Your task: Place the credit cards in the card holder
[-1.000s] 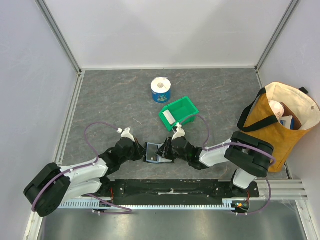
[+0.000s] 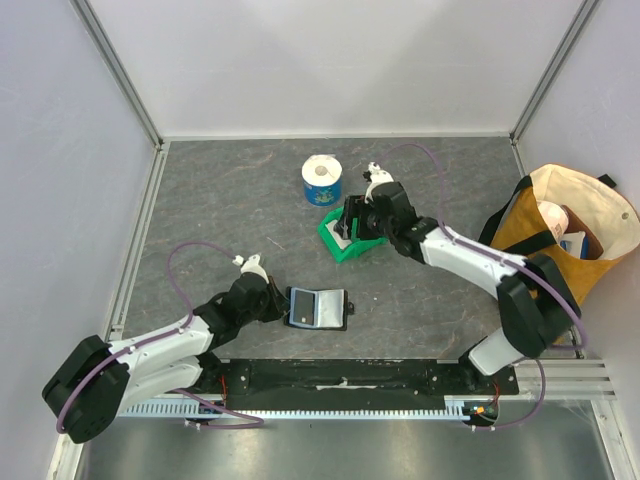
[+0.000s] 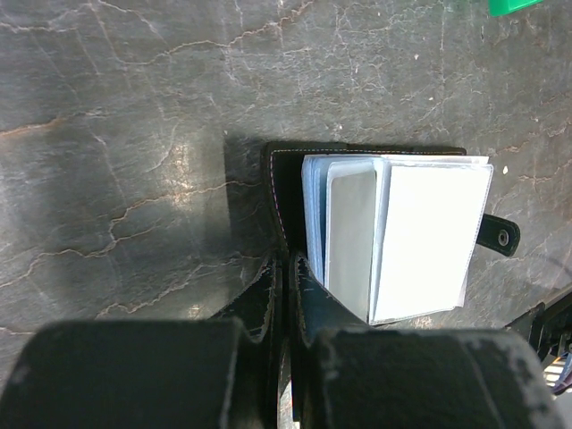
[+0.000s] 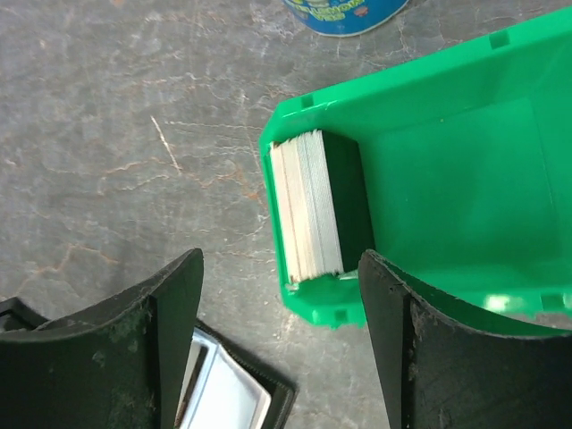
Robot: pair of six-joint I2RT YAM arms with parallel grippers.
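Observation:
The black card holder (image 2: 331,309) lies spread on the table, its clear sleeves (image 3: 432,234) showing in the left wrist view. My left gripper is shut on the holder's left cover edge. A green tray (image 4: 429,107) has a stack of cards (image 4: 308,204) standing on edge against its left end, pale edges upward and a dark face toward the empty part. Above that stack, my right gripper stands open, with nothing between its fingers. Seen from the top, the right hand partly hides the tray (image 2: 352,250).
A blue tub with a white roll (image 2: 322,180) stands just behind the tray. To the far right is a yellow bag (image 2: 565,235) with things inside. The table's left and back right areas are bare.
My right arm has moved from over the card holder back and to the right, and now hangs over the green tray. The left gripper stays nearly still at the holder's edge.

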